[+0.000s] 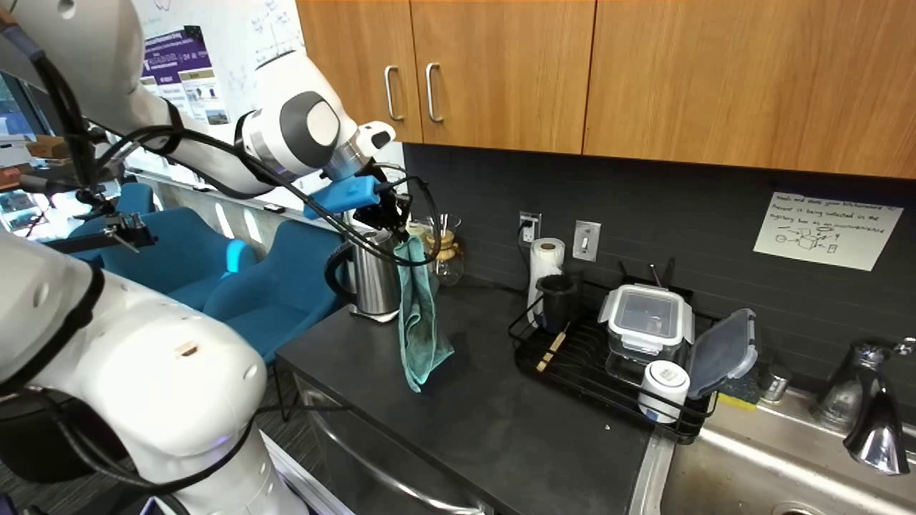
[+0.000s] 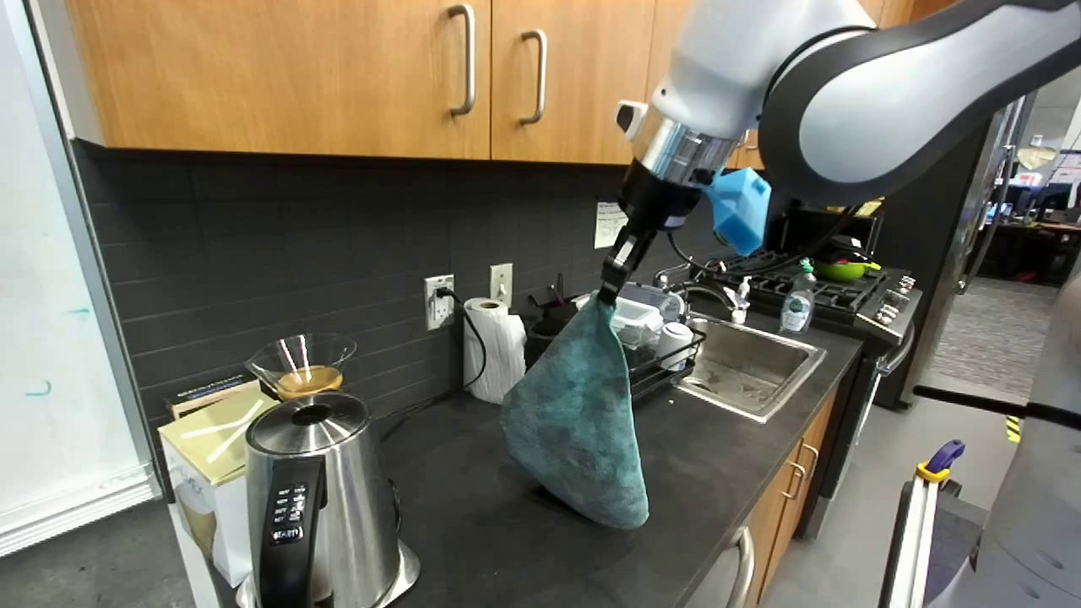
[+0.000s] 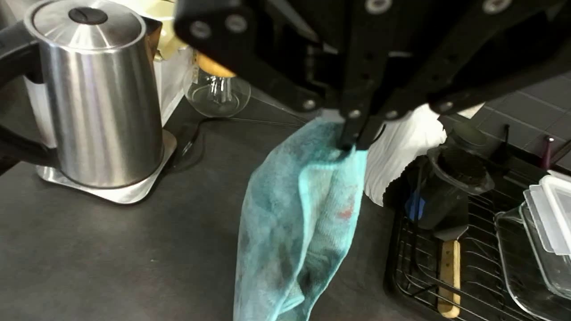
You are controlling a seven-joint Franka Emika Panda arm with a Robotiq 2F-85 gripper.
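Observation:
A teal cloth [image 2: 579, 420] hangs by its upper edge from my gripper [image 2: 611, 289], which is shut on it. The wrist view shows the cloth [image 3: 299, 224] pinched at the fingertips and falling in folds, with a small reddish stain on one face. In the first exterior view, cables partly cover the gripper [image 1: 403, 233], and the cloth [image 1: 418, 317] drapes below it in front of the kettle. The cloth's lower end looks clear of the dark countertop [image 1: 515, 429], with a shadow beneath it in the second exterior view.
A steel kettle [image 3: 101, 107] on its base stands close by, with a glass coffee maker [image 3: 217, 96] behind it. A paper towel roll [image 2: 493, 350] and a black dish rack [image 1: 592, 378] with containers line the wall. The front counter is bare; the sink [image 1: 756, 481] lies right.

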